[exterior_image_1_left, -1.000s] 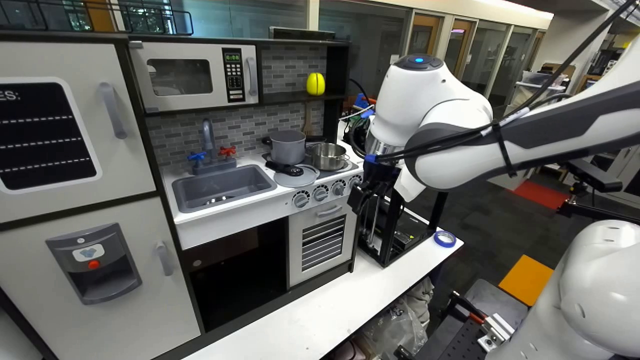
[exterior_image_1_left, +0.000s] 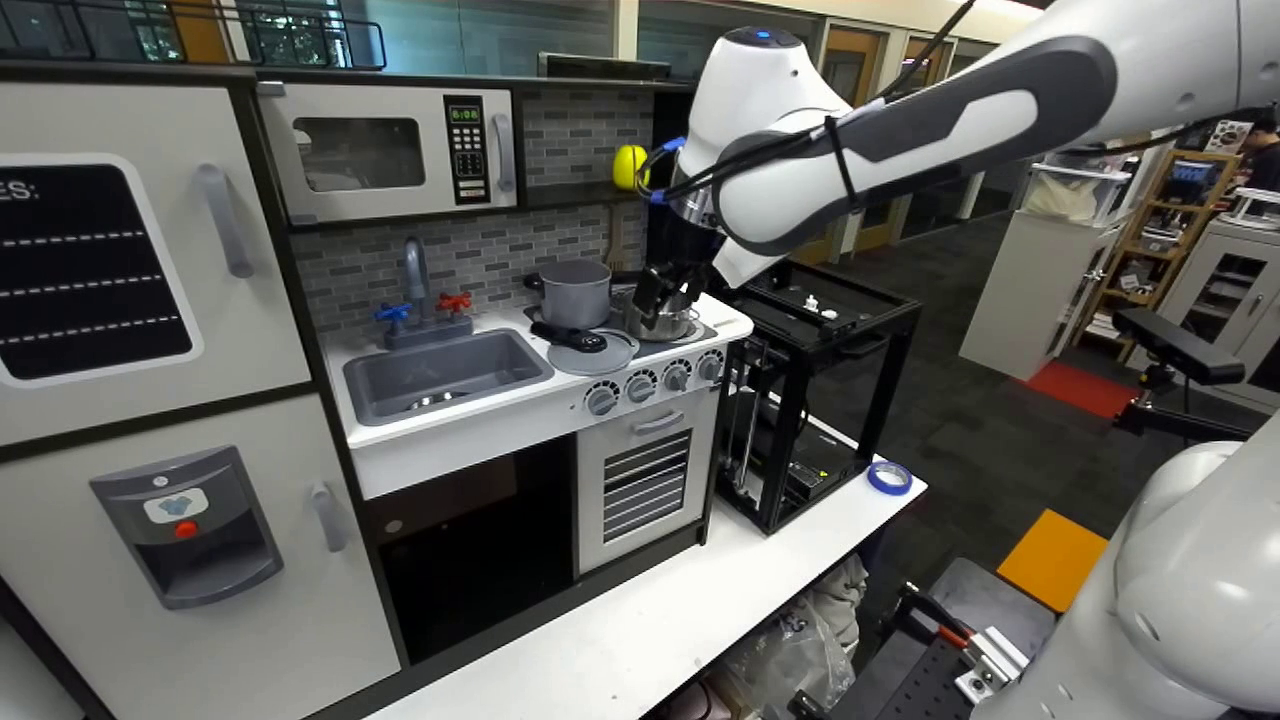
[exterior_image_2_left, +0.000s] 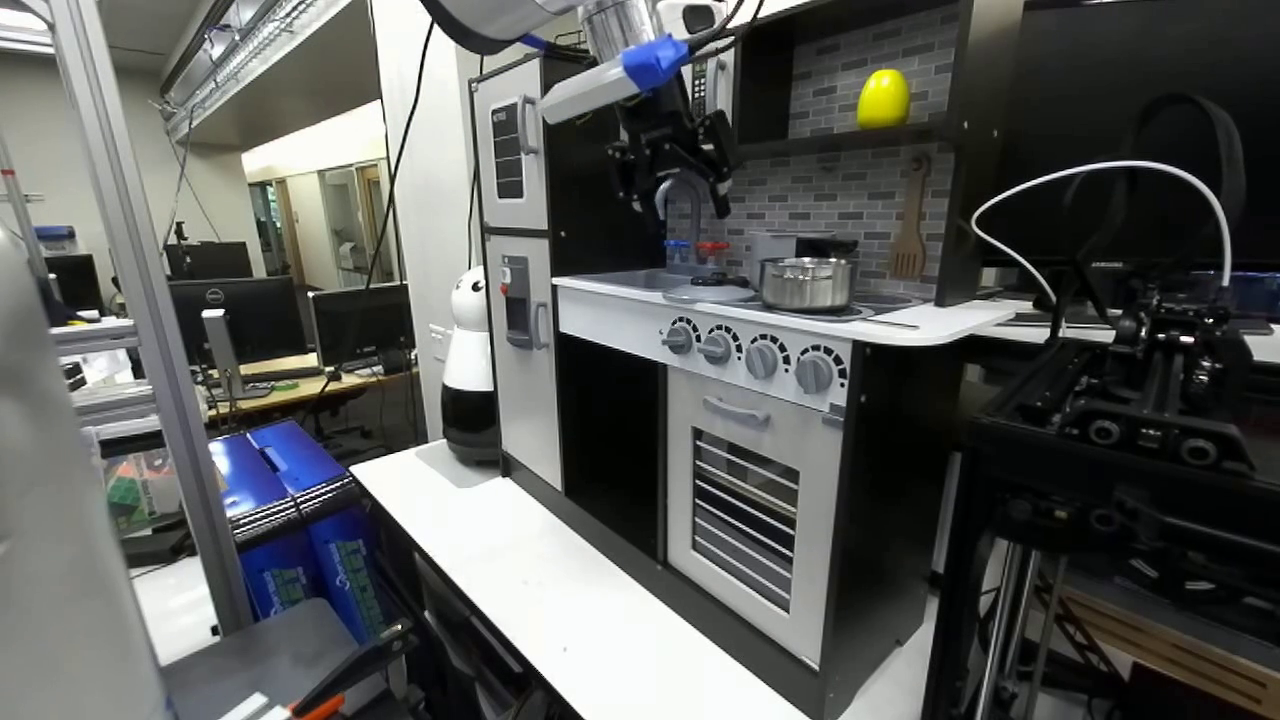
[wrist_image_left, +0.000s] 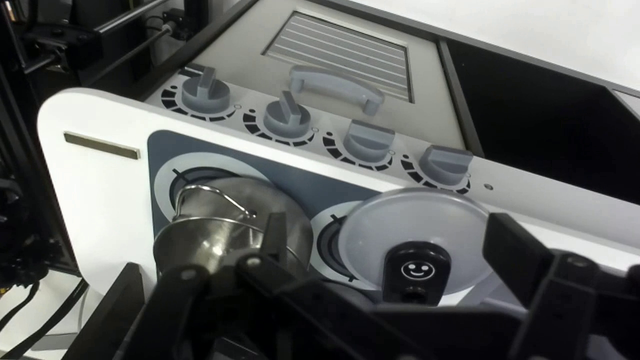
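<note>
My gripper (exterior_image_1_left: 667, 292) is over the toy stove, in front of the metal pot (exterior_image_1_left: 672, 324) from that side. In exterior view 2 the gripper (exterior_image_2_left: 687, 192) hangs above counter height, its fingers spread with nothing between them. The wrist view shows the shiny metal pot (wrist_image_left: 210, 243) with its wire handle on a burner, partly covered by the left finger (wrist_image_left: 275, 234). A grey lid (wrist_image_left: 414, 210) with a black smiley-faced handle lies flat beside it, between the open fingers as seen from there but below them. The grey pot (exterior_image_1_left: 576, 296) stands behind the lid.
The sink (exterior_image_1_left: 450, 374) with its faucet lies left of the stove. A yellow object (exterior_image_2_left: 884, 98) sits on the shelf, and a wooden spatula (exterior_image_2_left: 912, 224) hangs below it. A black-framed machine (exterior_image_1_left: 780, 408) stands close on the stove's right.
The arm has moved left and up in exterior view 1, from beside the stove's right front corner to over the metal pot. The pots and lid appear unmoved.
</note>
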